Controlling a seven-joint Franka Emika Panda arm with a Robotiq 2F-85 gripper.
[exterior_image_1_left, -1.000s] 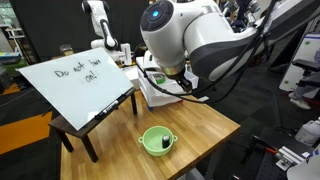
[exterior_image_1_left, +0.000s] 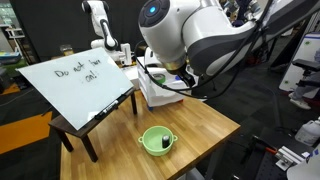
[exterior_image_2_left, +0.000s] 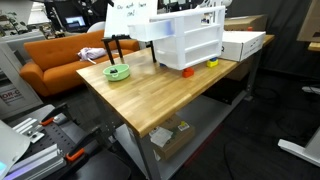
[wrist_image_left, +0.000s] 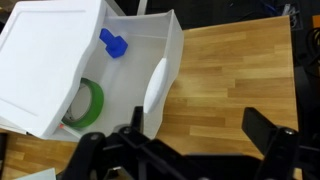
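My gripper stands open in the wrist view, its two dark fingers wide apart and nothing gripped. Beyond the left finger is a white open bin (wrist_image_left: 138, 60), part of a white unit (exterior_image_2_left: 190, 42) on the table. A blue object (wrist_image_left: 113, 43) and a green tape roll (wrist_image_left: 85, 104) lie inside the bin. Bare wood shows beyond the right finger. A green bowl (exterior_image_1_left: 158, 141) sits on the table in exterior view 1, holding a dark object (exterior_image_1_left: 167, 141). The white arm largely hides the gripper there.
A white board (exterior_image_1_left: 82, 82) with handwriting leans on a dark stand beside the bowl. Red (exterior_image_2_left: 187, 72) and yellow (exterior_image_2_left: 212, 63) items lie by the white unit, with a white box (exterior_image_2_left: 242, 45) farther along. The table's front stretch (exterior_image_2_left: 150, 95) is clear.
In exterior view 1, the arm's white upper part has shifted a little upward. The bowl, board and white unit have not moved.
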